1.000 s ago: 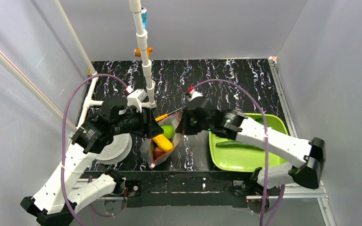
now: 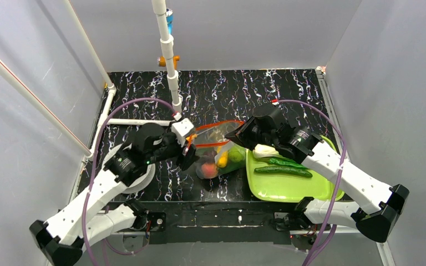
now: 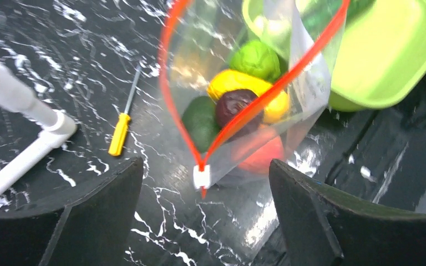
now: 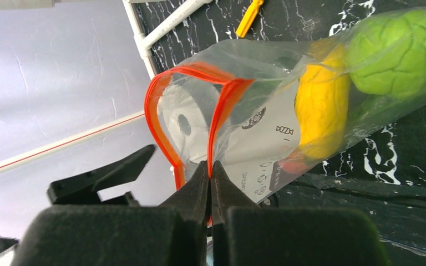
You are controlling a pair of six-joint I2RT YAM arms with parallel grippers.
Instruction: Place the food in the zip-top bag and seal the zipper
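Observation:
The clear zip bag (image 2: 237, 163), its mouth edged in orange, holds several food pieces: a green cabbage-like piece (image 3: 257, 60), a yellow one (image 3: 238, 83), a dark purple one (image 3: 236, 109), a dark green one (image 3: 201, 123) and a red one (image 3: 263, 152). Its mouth gapes. My right gripper is shut on the orange rim at one side. At the opposite corner, the white zipper slider (image 3: 202, 177) shows between the widely parted fingers of my left gripper, apparently touching neither.
On the right lies a green tray (image 2: 285, 192) with cucumbers (image 2: 283, 171) and a white vegetable (image 2: 264, 151). White plates (image 2: 144, 182) are partly under the left arm. White pipes (image 2: 138, 121) and a yellow-handled screwdriver (image 3: 120, 133) lie behind the bag.
Over the last second, the bag has swung right and turned, held by my right gripper, which moved right. My left gripper went right.

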